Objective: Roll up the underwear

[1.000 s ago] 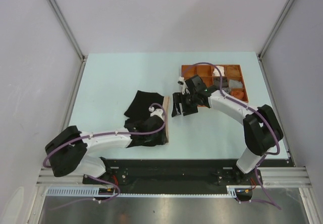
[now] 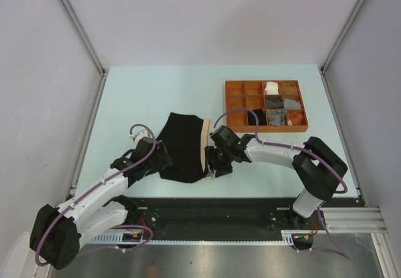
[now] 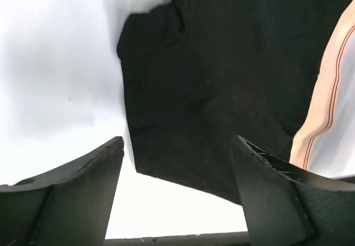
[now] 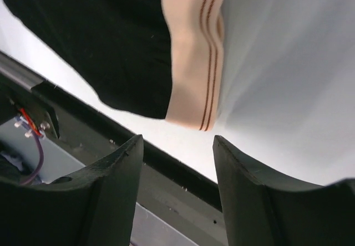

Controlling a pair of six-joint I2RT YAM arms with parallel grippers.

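Black underwear lies spread flat on the white table, its peach waistband with thin dark stripes running along the right side. My left gripper hangs over its left part; in the left wrist view the fingers stand well apart, the near edge of the black cloth showing between and beyond them. My right gripper is by the near end of the waistband. In the right wrist view its fingers are apart, with nothing held, and the waistband's end lies just beyond the tips.
A brown divided box stands at the back right, several of its cells filled with folded cloths. The table's near edge is close to both grippers. Bare table lies behind and to the left.
My left gripper has moved left and back from near the waistband to the cloth's left part. The right gripper has come toward the near edge, from beside the box to the waistband's near end.
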